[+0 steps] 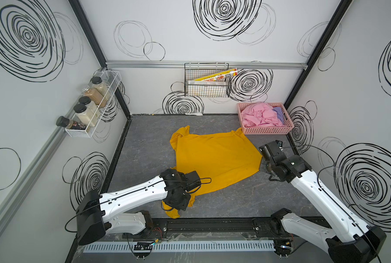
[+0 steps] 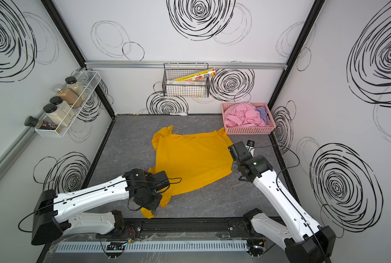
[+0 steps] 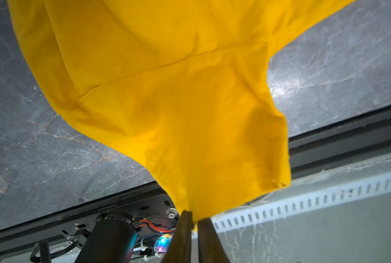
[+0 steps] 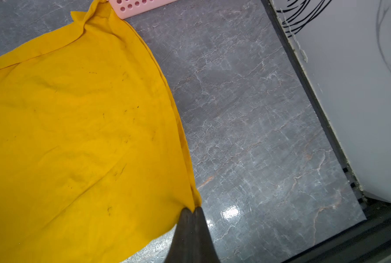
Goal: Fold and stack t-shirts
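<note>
A yellow t-shirt [image 1: 213, 153] is spread over the middle of the table, its lower edge slanting up toward the right. In the left wrist view, a sleeve [image 3: 230, 144] of the shirt narrows to a pinched point at my left gripper, which is shut on the cloth near the table's front edge. My right gripper is shut on the shirt's near right corner, as the right wrist view shows. From above, the grippers' fingertips are mostly hidden by the arms.
A pink basket [image 1: 265, 130] holding pink and purple cloth stands at the back right, touching or very close to the shirt's far right corner. Bare table [image 1: 138, 153] lies left of the shirt. A wire basket [image 1: 207, 89] and a jar rack [image 1: 94, 122] hang on the walls.
</note>
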